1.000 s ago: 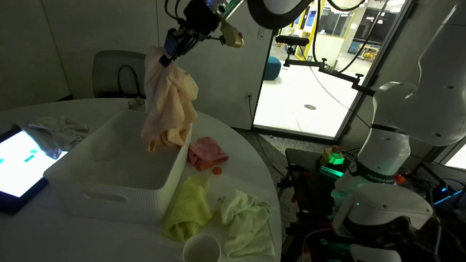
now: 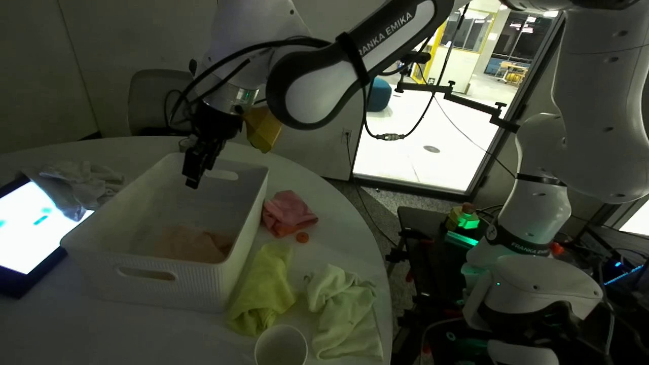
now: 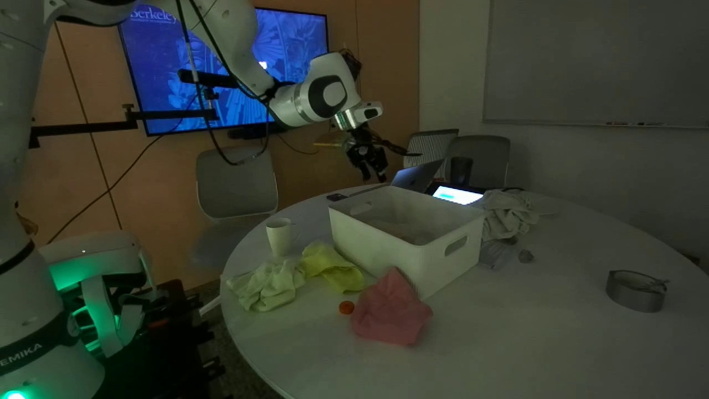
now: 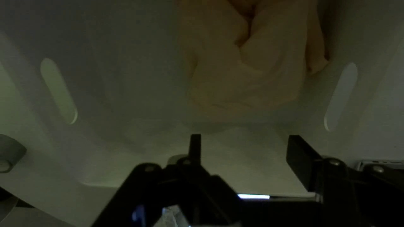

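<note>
An orange cloth [image 2: 193, 244] lies crumpled on the floor of the white bin [image 2: 155, 293]. From the wrist, that orange cloth [image 4: 246, 75] fills the upper middle, clear of both fingers. My gripper is open, its fingers well apart and nothing between them. Exterior view 1 has the gripper [image 2: 193, 181] over the bin's far part, near the rim with the slot handle. In exterior view 2 the gripper [image 3: 375, 178] hangs just above the bin [image 3: 438, 266], whose wall hides most of the cloth.
Beside the bin lie a pink cloth [image 3: 390, 312], a yellow cloth [image 3: 332, 267], a pale green cloth [image 3: 269, 285] and an orange cap [image 3: 346, 307]. A white cup [image 3: 279, 236] stands near the table edge. Grey cloth [image 3: 506, 214] is behind; tape [image 3: 636, 290] sits far right.
One second ago the orange cloth hung from my gripper above the bin. Now it rests inside the bin, let go, and the gripper is lower and further left in exterior view 1.
</note>
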